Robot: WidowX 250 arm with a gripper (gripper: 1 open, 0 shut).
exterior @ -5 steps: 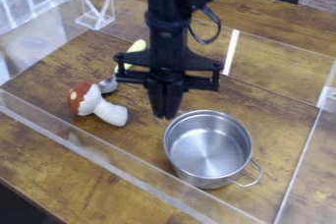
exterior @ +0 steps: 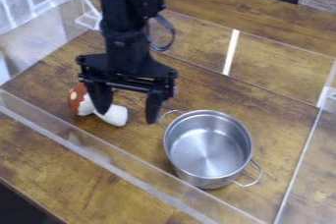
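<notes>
My black gripper [exterior: 126,98] is low over the wooden surface, its fingers apart, at the toy mushroom [exterior: 105,114]. The mushroom, with a red-brown cap and a white stem, lies on its side under and between the fingers, partly hidden by them; I cannot tell whether they touch it. A steel pot [exterior: 207,145] with wire handles stands to the right of the gripper.
Clear low walls border the wooden work surface [exterior: 262,90] on several sides. The back right of the surface is clear. The arm covers the area behind the mushroom, where small items were visible earlier.
My gripper has come down and to the left from above the middle onto the mushroom, which it now partly covers. The pot looks unmoved since about a second ago.
</notes>
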